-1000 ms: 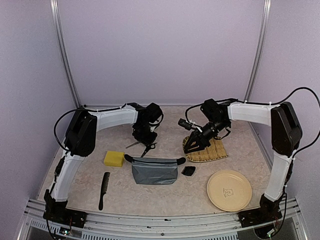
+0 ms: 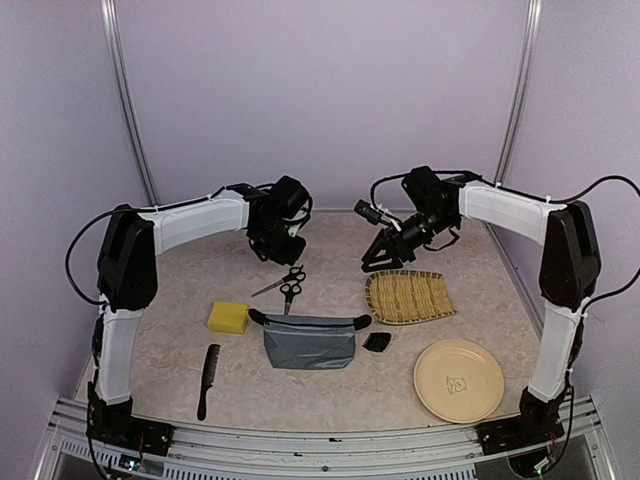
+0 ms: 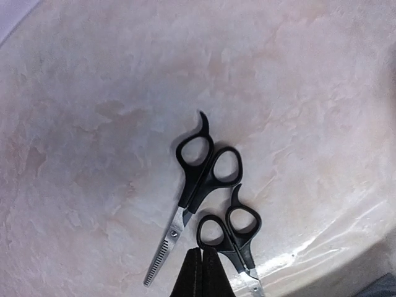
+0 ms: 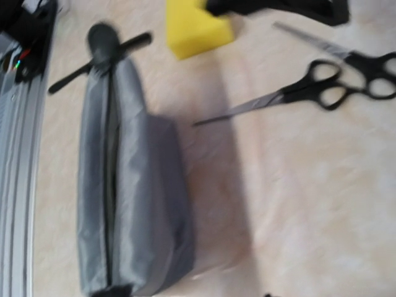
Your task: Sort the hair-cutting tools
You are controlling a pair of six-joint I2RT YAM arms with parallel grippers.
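Note:
Black-handled thinning scissors [image 3: 197,176] and smaller black-handled scissors [image 3: 230,238] lie close together on the table. My left gripper is shut with nothing between its fingers, raised above the smaller pair's handle. From above, that gripper [image 2: 284,258] is just behind both scissors. The grey zip bag [image 2: 310,345] stands in front of them, its top narrowly parted in the right wrist view. A black comb [image 2: 208,380] rests at front left. My right gripper [image 2: 378,266] appears open and empty at the back edge of the woven mat; its fingertips are mostly out of its wrist view.
A yellow sponge [image 2: 228,318] sits left of the bag. To the bag's right are a small black item [image 2: 377,342], the woven mat [image 2: 410,298] and a round beige plate [image 2: 459,381]. Bare table lies between the comb and the plate.
The fingers of my left gripper closed at the scissors' handles but caught neither pair. My left gripper has risen back and left, leaving both scissors on the table. The smaller pair has turned slightly. My right gripper has moved back, off the mat's middle.

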